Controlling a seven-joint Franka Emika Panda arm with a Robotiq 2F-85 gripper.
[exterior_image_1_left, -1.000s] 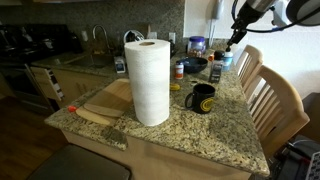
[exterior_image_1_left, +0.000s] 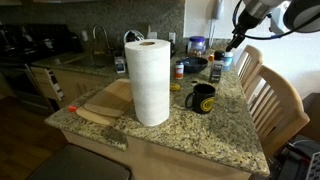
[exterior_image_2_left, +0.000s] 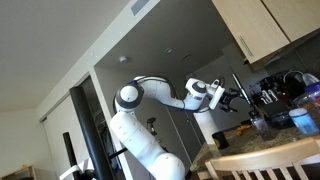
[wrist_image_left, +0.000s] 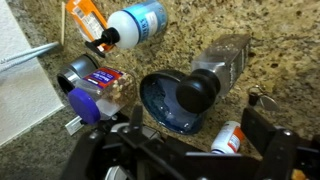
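Note:
My gripper stands open above the counter, its dark fingers spread at the lower left and lower right of the wrist view. Below it a clear bottle with a black cap (wrist_image_left: 197, 90) shows from above, and nothing is held. Beside that bottle sits a dark blue bowl (wrist_image_left: 156, 98). A jar with a purple lid (wrist_image_left: 92, 98) is to the left. In exterior view 1 the gripper (exterior_image_1_left: 232, 45) hangs at the upper right, over the far end of the counter; exterior view 2 shows it (exterior_image_2_left: 228, 100) raised in the air.
A paper towel roll (exterior_image_1_left: 150, 85), a black mug (exterior_image_1_left: 201, 98) and a cutting board (exterior_image_1_left: 112, 99) occupy the nearer counter. White-and-blue (wrist_image_left: 138, 22) and orange (wrist_image_left: 87, 18) bottles stand near the bowl. Wooden chairs (exterior_image_1_left: 275, 105) line the right side. The front right counter is clear.
At the upper right of exterior view 1, the arm and gripper have shifted slightly. The objects on the counter stay where they were.

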